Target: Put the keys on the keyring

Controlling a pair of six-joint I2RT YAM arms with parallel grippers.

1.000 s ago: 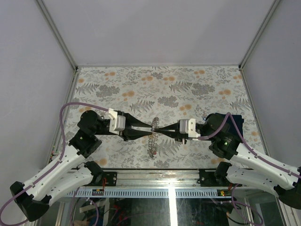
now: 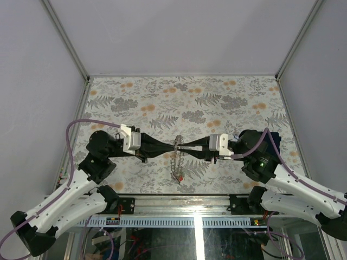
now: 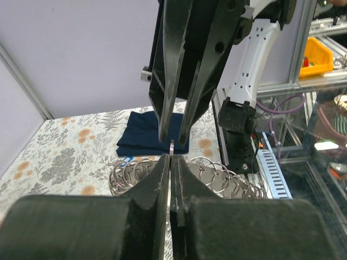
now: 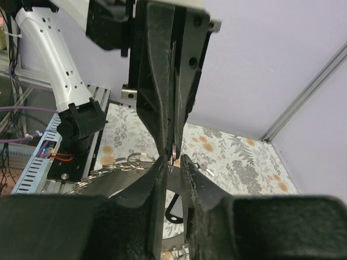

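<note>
Between both hands, mid-table, hangs a flat metal hoop with small wire rings [image 2: 174,162] along its rim and something small and red [image 2: 180,177] at its front end. My left gripper is shut, and a thin upright metal piece [image 3: 172,147] sticks out at its tips. Facing it, my right gripper [image 2: 179,147] stands part open, its fingers [image 3: 187,122] on either side of that piece and apart from it. Behind the tips, the left wrist view shows several wire rings [image 3: 217,181] along the hoop's grey-brown rim [image 3: 190,172]. Which ring the thin piece belongs to, I cannot tell.
A folded dark blue cloth [image 3: 149,132] lies on the table near the right arm. The flowered tabletop [image 2: 179,100] is clear behind both hands. A metal rail [image 2: 173,201] runs along the front edge.
My left fingers stood open a second ago and are now shut. The right fingers were together and have since parted. The hoop's front end swung to the right.
</note>
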